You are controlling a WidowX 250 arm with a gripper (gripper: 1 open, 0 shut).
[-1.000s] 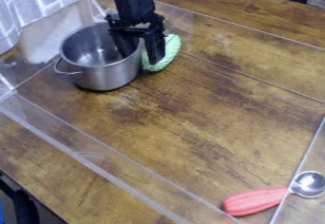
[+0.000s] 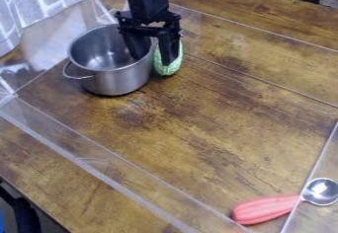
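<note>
A steel pot (image 2: 111,74) with a side handle stands at the upper left of the wooden table. Just right of it a pale green textured object (image 2: 169,61) is partly behind my black gripper (image 2: 156,43), which is over the pot's right rim. Whether the fingers are shut on the green object or apart from it is too dark and small to tell.
An ice-cream scoop (image 2: 271,205) with a pink handle lies at the lower right, by a clear plastic edge (image 2: 132,188). The middle of the table is bare. A pale wall stands behind the pot at the left.
Since about a second ago my gripper has moved slightly to the right, and the green object stands more upright beside the pot.
</note>
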